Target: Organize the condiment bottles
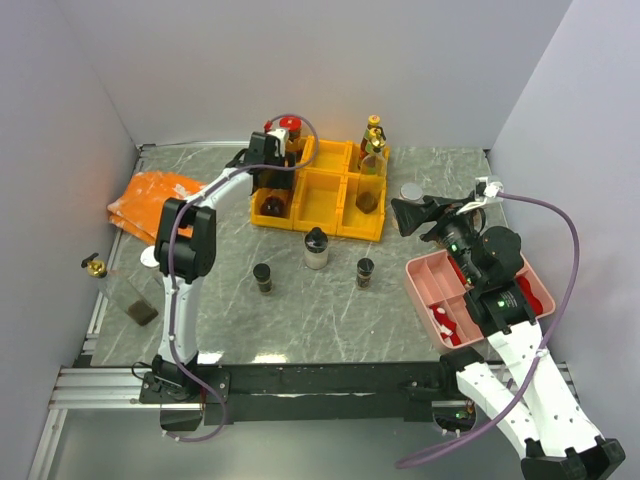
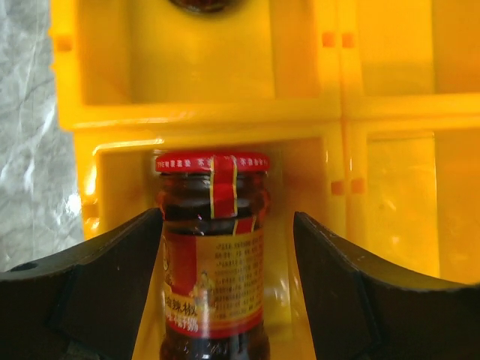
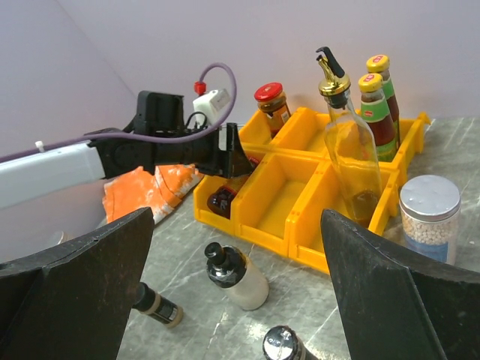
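Observation:
A dark sauce jar with a red lid (image 2: 214, 281) lies in the front left compartment of the yellow tray (image 1: 320, 205). My left gripper is open, low over that compartment, one finger on each side of the jar. Another red-lidded jar (image 3: 274, 105) stands upright in the back left compartment. On the tray's right side are the glass oil bottle (image 3: 352, 150) and two yellow-capped bottles (image 3: 380, 109). A black-capped bottle (image 1: 316, 250) and two small shakers (image 1: 262, 277) (image 1: 365, 272) stand in front. My right gripper is open and empty.
A silver-lidded jar (image 3: 430, 214) is right of the tray. An orange cloth (image 1: 150, 205) lies at left, with another glass bottle (image 1: 130, 295) nearer the front. A pink bin (image 1: 425, 285) sits under the right arm. The middle front of the table is clear.

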